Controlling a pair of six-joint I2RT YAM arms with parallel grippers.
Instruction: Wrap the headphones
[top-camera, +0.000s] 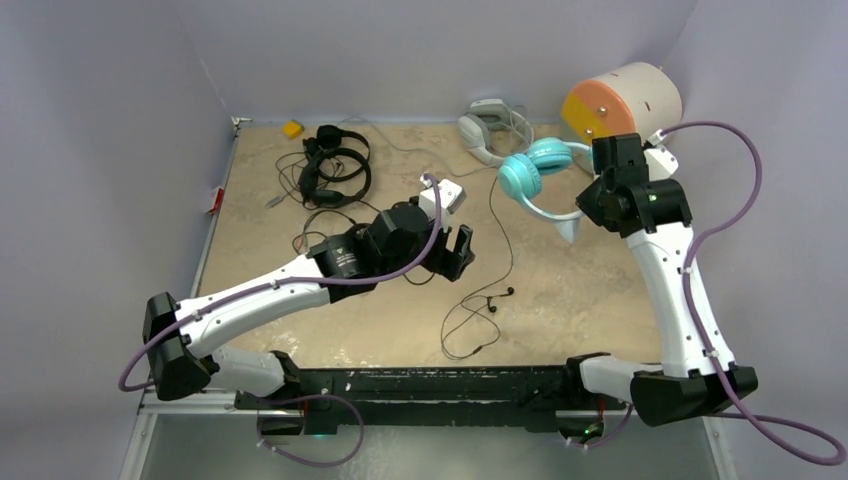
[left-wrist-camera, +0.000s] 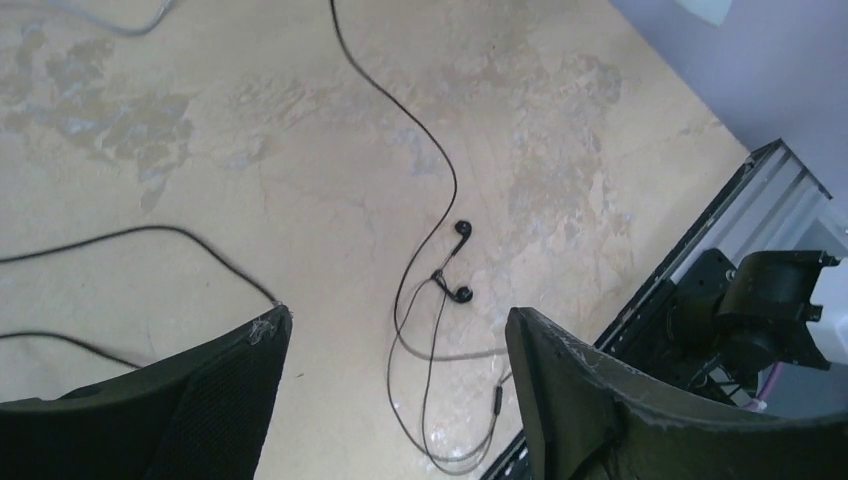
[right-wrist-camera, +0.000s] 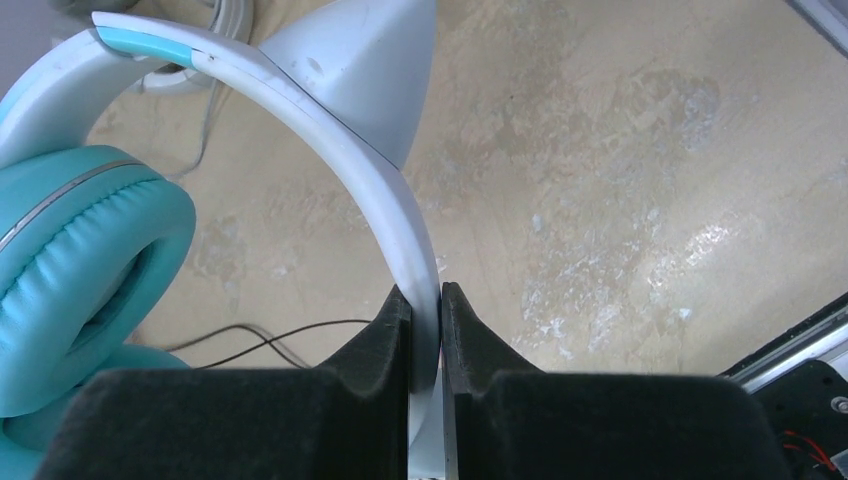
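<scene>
Teal headphones with a white headband hang raised over the right part of the table. My right gripper is shut on that headband, one finger on each side of the band. A teal ear cushion fills the left of the right wrist view. Over mid-table my left gripper stands open and holds nothing. Its two fingers frame bare tabletop and a thin black cable. That cable leads down to black earbuds, where it lies in loose loops.
Black headphones with tangled cables lie at the back left, a small yellow block behind them. White headphones rest against the back wall. An orange and cream cylinder occupies the back right corner. The front right tabletop is clear.
</scene>
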